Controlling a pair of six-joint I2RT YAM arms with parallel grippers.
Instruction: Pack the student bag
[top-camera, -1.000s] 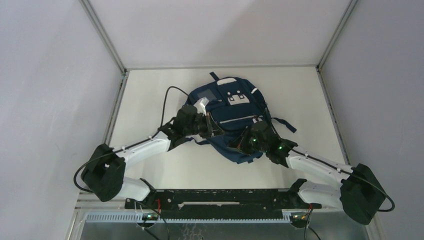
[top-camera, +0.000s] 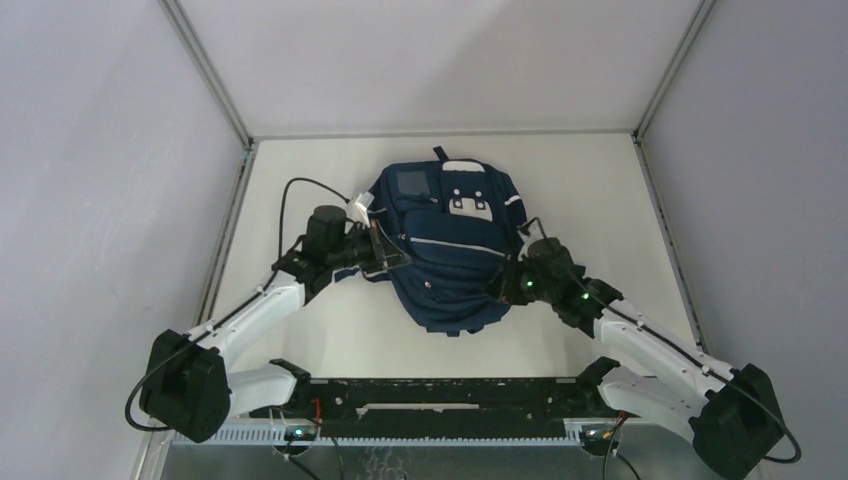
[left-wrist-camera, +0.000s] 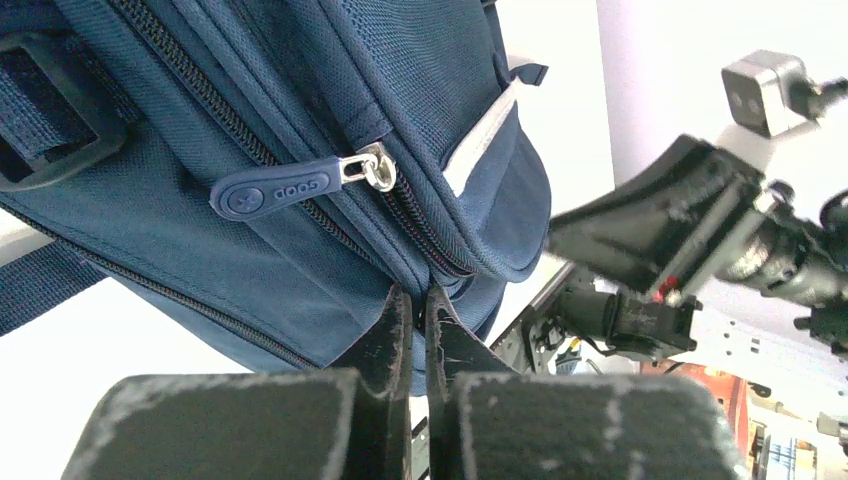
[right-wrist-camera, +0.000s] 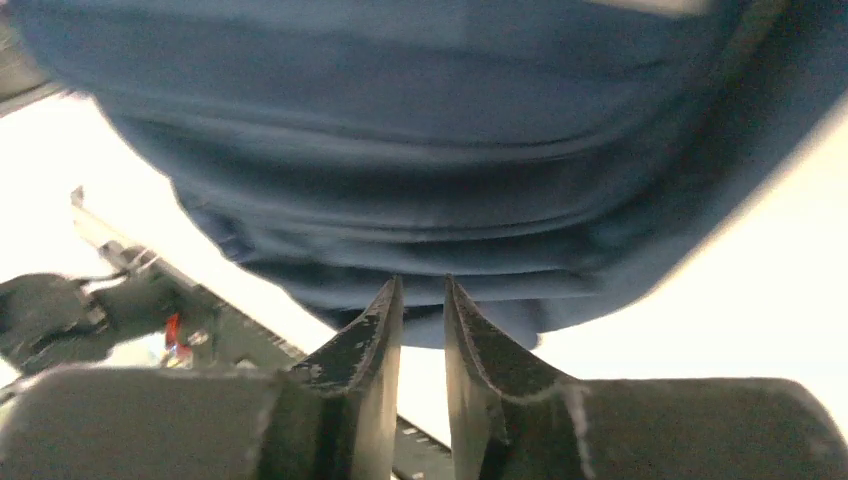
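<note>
A navy backpack (top-camera: 450, 280) lies on the white table, with pale patches at its top. My left gripper (top-camera: 395, 260) is over its left side; in the left wrist view, its fingertips (left-wrist-camera: 422, 315) are shut on a fold of fabric beside a zipper (left-wrist-camera: 420, 230) with a pull tab (left-wrist-camera: 275, 188). My right gripper (top-camera: 500, 285) is at the bag's lower right; in the blurred right wrist view, its fingers (right-wrist-camera: 480, 350) stand slightly apart over the navy fabric, with nothing clearly between them.
Bare table (top-camera: 290, 180) surrounds the bag, with pale walls at back, left and right. A dark rail (top-camera: 460, 390) runs along the front edge. Both arms reach in from the front corners.
My left gripper has moved left, and the backpack has shifted left and turned slightly with it. My right gripper has moved to the right from near the bag's middle.
</note>
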